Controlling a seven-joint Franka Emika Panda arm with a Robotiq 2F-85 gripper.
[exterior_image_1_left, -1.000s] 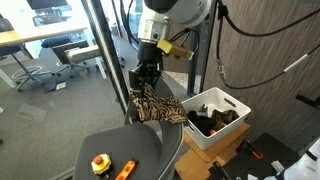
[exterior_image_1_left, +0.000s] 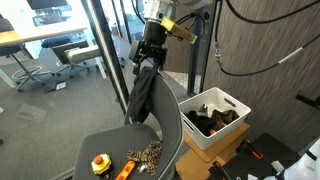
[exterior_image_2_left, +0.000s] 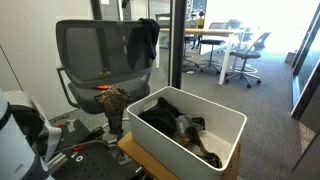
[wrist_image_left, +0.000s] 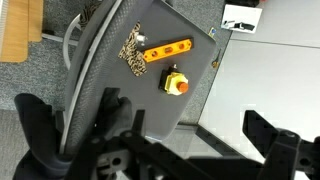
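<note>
My gripper is open above the chair, its two dark fingers wide apart with nothing between them. In exterior view 1 the gripper (exterior_image_1_left: 147, 64) hovers near the top of the chair back. A leopard-print cloth (wrist_image_left: 132, 50) lies crumpled on the grey seat, close to the foot of the backrest; exterior view 1 also shows this cloth (exterior_image_1_left: 148, 157). Over the chair's backrest hangs a black cloth (exterior_image_1_left: 142, 95), seen in exterior view 2 as a dark drape (exterior_image_2_left: 145, 40). An orange tool-like object (wrist_image_left: 168, 49) and a yellow toy (wrist_image_left: 176, 84) with an orange top rest on the seat.
Beside the chair, a white bin (exterior_image_2_left: 190, 160) holding dark cloths stands on a wooden surface (exterior_image_1_left: 196, 162). The chair's backrest (wrist_image_left: 98, 85) rises between the seat and the white bin. A dark post (exterior_image_1_left: 108, 50) stands behind the chair.
The leopard-print cloth hung at my gripper a second ago, and now lies on the seat. The gripper has moved up slightly, leaving the black cloth draped over the backrest.
</note>
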